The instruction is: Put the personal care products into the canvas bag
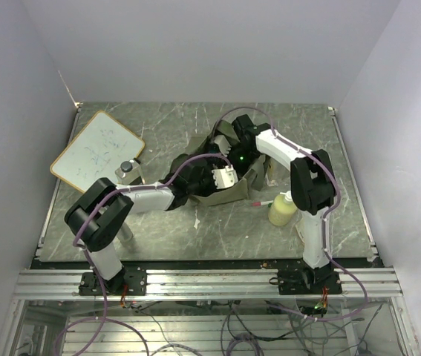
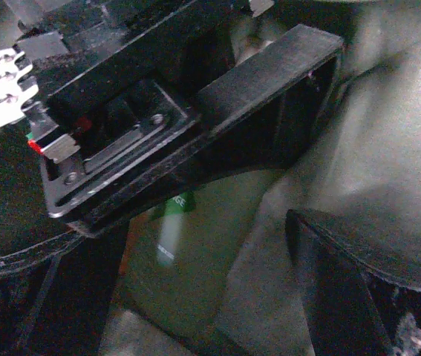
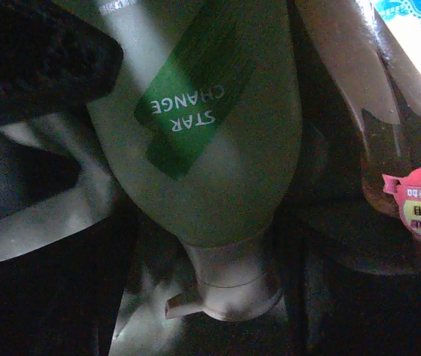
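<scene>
The olive canvas bag (image 1: 229, 194) stands mid-table, both arms reaching into it. Inside, a green "STAR CHANGE" bottle (image 3: 203, 170) lies with its pump toward my right gripper, whose fingers are part open around the pump end; whether they touch it is unclear. Beside it lies a brown bottle (image 3: 388, 96) with a pink label. In the left wrist view my left gripper is open over the green bottle (image 2: 195, 267), with black gripper hardware across the view.
A cream pump bottle (image 1: 283, 211) and a marker (image 1: 262, 203) stand or lie right of the bag. A whiteboard (image 1: 97, 152) lies at the left, near a clear bottle (image 1: 128, 170). The front middle table is mostly clear.
</scene>
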